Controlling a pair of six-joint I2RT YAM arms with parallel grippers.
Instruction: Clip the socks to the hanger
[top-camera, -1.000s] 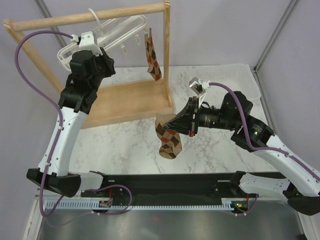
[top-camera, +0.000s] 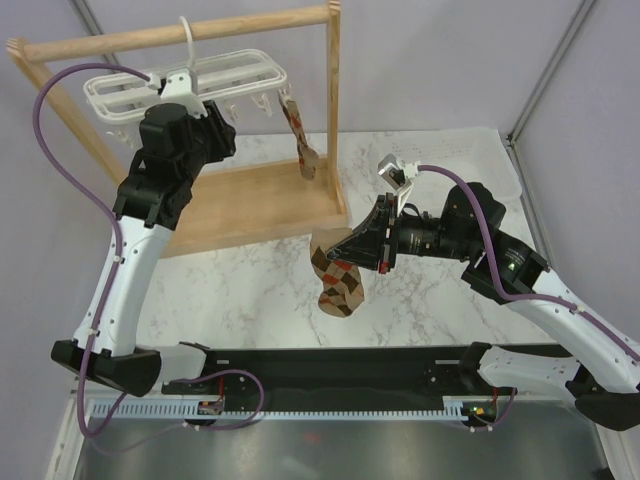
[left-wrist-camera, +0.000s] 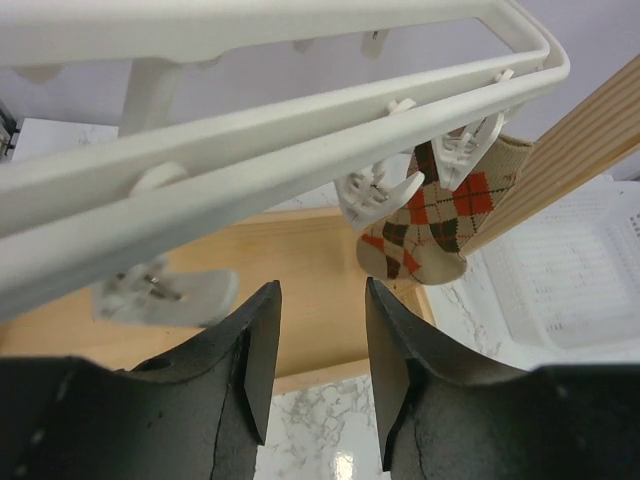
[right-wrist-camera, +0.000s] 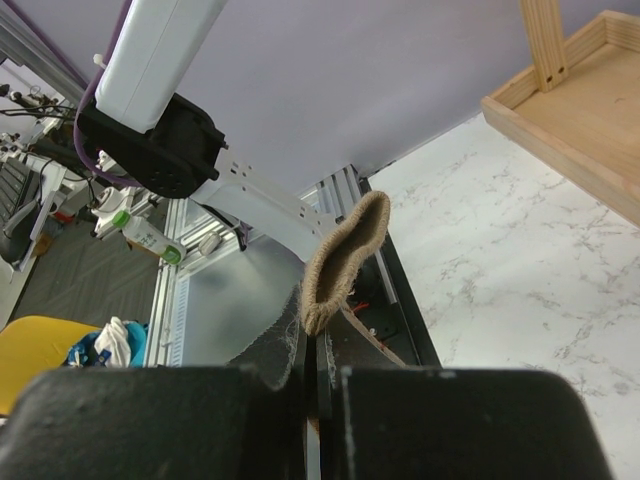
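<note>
The white hanger (top-camera: 185, 85) with its clips hangs from the wooden rack's bar. One argyle sock (top-camera: 300, 140) dangles at its right end, seen behind the clips (left-wrist-camera: 370, 195) in the left wrist view. My left gripper (top-camera: 215, 135) is at the hanger's front, its fingers parted below the near rail with nothing between them. My right gripper (top-camera: 355, 240) is shut on a second argyle sock (top-camera: 338, 285), which hangs below it at the centre; in the right wrist view the sock's cuff (right-wrist-camera: 340, 260) stands up from the fingers.
The wooden rack's base tray (top-camera: 250, 190) lies under the hanger. A white plastic basket (top-camera: 470, 150) sits at the back right. The marble surface (top-camera: 220, 300) in front of the rack is clear.
The hanger has swung toward the front, more level in the top view, and its hanging sock has shifted and turned. My left gripper has moved slightly; the right one holds still.
</note>
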